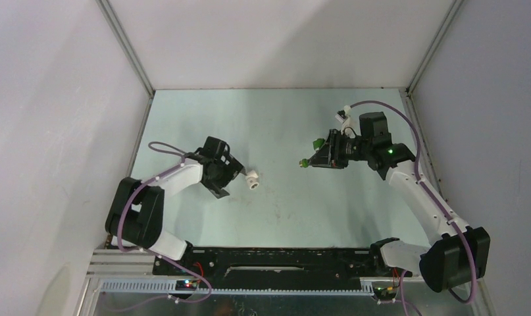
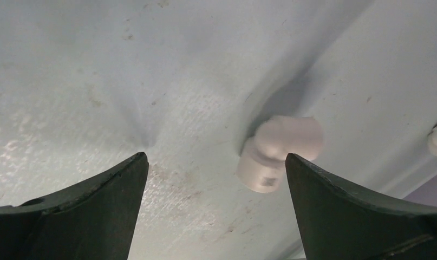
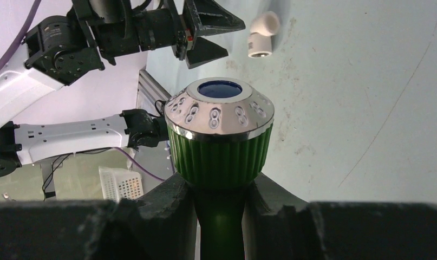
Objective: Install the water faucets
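A white elbow fitting (image 1: 252, 180) lies clear of my left gripper (image 1: 235, 181), just past its fingertips. In the left wrist view the fingers stand wide apart; the elbow (image 2: 270, 151) shows beyond them near the right finger (image 2: 340, 216), casting a shadow on the board. Whether it rests flat on the board is hard to tell. Over at the right, my right gripper (image 1: 320, 158) is shut on a green faucet with a ribbed body (image 3: 219, 157), a silver collar and a dark blue hollow end. Its green ends (image 1: 318, 143) stick out beyond the fingers.
The pale work board (image 1: 282, 210) is bare between the two arms, with faint smudges. White walls (image 1: 282, 46) close off the back and sides. A black base unit (image 1: 269, 266) runs along the front edge. A white basket (image 3: 121, 184) shows at lower left in the right wrist view.
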